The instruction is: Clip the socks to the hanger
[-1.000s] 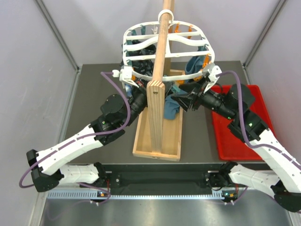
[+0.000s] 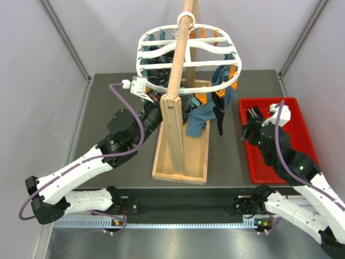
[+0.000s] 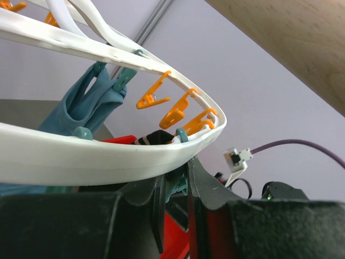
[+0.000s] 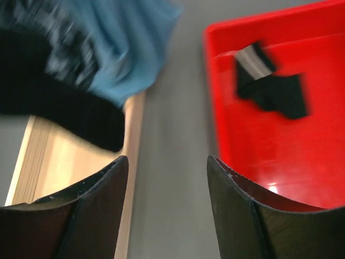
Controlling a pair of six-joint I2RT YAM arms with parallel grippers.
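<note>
The white hanger (image 2: 188, 59) rests on the wooden stand, with several socks on its clips. A black sock (image 2: 219, 112) hangs from its near right rim; in the right wrist view it is a dark blur (image 4: 81, 113). My left gripper is under the hanger's rim, its fingers close on both sides of a teal clip (image 3: 176, 186); whether they press it is unclear. My right gripper is open and empty, near the red tray's left side. Another black sock (image 4: 275, 89) with grey stripes lies in that tray.
The red tray (image 2: 310, 143) stands right of the wooden base (image 2: 164, 162). Blue cloth (image 2: 198, 118) and a dark patterned sock hang above the base. Several orange clips (image 3: 175, 112) on the rim hold nothing visible. Grey table lies bare between base and tray.
My right gripper has moved from the hanger's edge to the right, over the tray. The black sock now hangs apart from it. The left arm and hanger have shifted slightly left.
</note>
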